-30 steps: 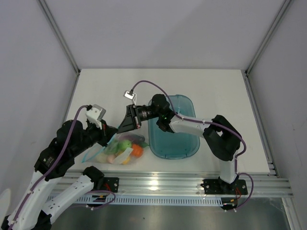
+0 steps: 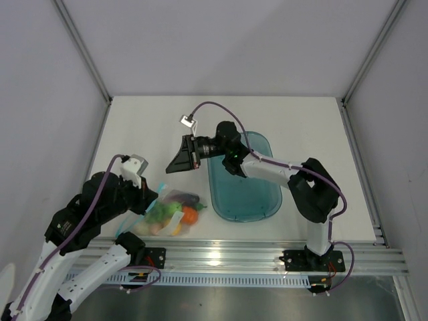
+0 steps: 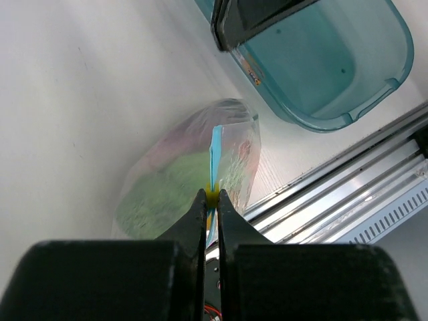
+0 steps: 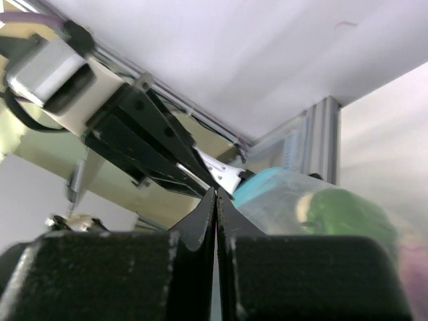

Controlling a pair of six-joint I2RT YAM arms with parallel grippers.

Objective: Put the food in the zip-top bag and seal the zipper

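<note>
The clear zip bag (image 2: 139,227) lies at the front left of the table with food inside: a green item (image 2: 158,212), an orange one (image 2: 190,215) and a dark purple one (image 2: 187,198). My left gripper is shut on the bag's blue zipper strip (image 3: 215,154), whose far end sticks out beyond the fingertips. Above and behind the bag, apart from it, is my right gripper (image 2: 168,170). In the right wrist view its fingertips (image 4: 208,200) are close together and nothing shows between them; whether a small gap remains is unclear.
A blue bin (image 2: 244,200), looking empty, stands right of the bag, partly under the right arm. The metal rail (image 2: 221,253) runs along the table's front edge. The table is clear at the back and right.
My right gripper has drawn up and away from the zipper strip and the left gripper. The left gripper has shifted slightly down and left, with the bag's edge. The bin has moved slightly right.
</note>
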